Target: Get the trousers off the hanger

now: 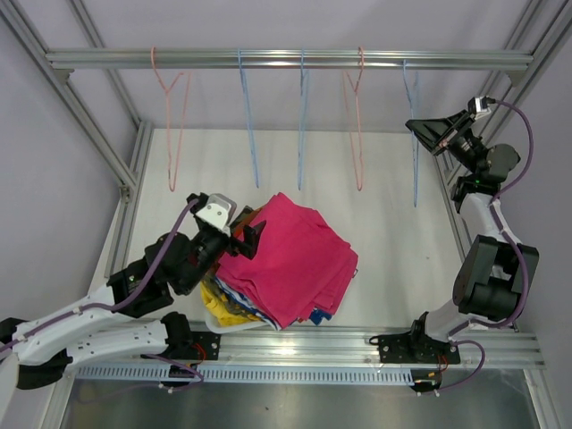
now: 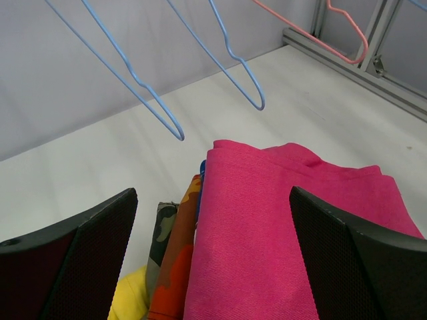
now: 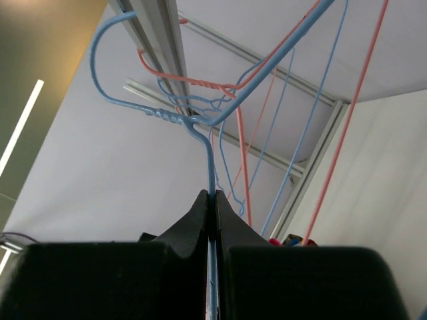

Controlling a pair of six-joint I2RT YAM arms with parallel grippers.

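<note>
All the hangers in view are bare. My right gripper (image 1: 416, 127) is up at the rightmost blue hanger (image 1: 414, 170); in the right wrist view its fingers are shut together at that hanger's wire (image 3: 207, 153), and whether they grip it I cannot tell. Lower left, my left gripper (image 1: 246, 231) stands open above a pile of folded clothes, topped by pink cloth (image 1: 295, 268), with camouflage, orange and yellow cloth (image 2: 127, 297) beneath. No trousers are seen on a hanger; whether any are in the pile I cannot tell.
A metal rail (image 1: 277, 59) spans the back, carrying pink and blue hangers. The clothes lie in a white tray (image 1: 237, 326). The white board (image 1: 411, 259) is clear to the right of the pile.
</note>
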